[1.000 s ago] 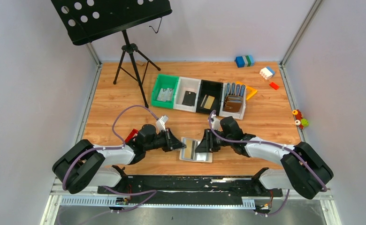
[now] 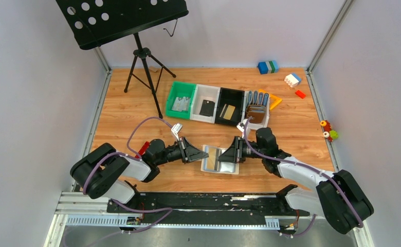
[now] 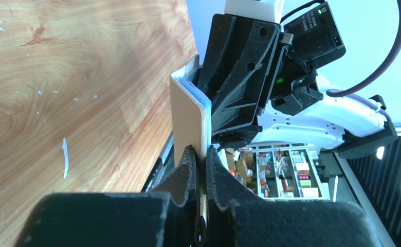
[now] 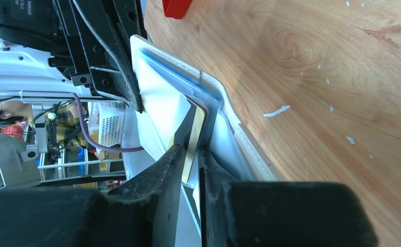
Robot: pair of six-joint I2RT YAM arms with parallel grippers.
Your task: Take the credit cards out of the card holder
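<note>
The pale, open card holder [image 2: 233, 169] is between my two hands in the top view, a tan card [image 2: 212, 158] showing in it. My left gripper is shut on the holder's near edge, and the holder's beige cover [image 3: 186, 118] rises from between its fingers. From the other side, my right gripper reaches into the clear sleeves [image 4: 160, 100]. Its fingers stand narrowly apart, around the edge of a tan card with a dark stripe. The card remains among the sleeves.
Behind the hands stands a row of bins: green [image 2: 170, 106], white [image 2: 197, 94], black [image 2: 233, 93] and a clear one with knives. The black music stand [image 2: 143, 54] is at the back left. A red object [image 2: 142, 150] lies beside the left arm. Toy blocks [image 2: 268, 67] sit far right.
Both grippers and the card holder have shifted slightly right and away from the front edge. The left gripper keeps hold of the holder; the bins are unmoved.
</note>
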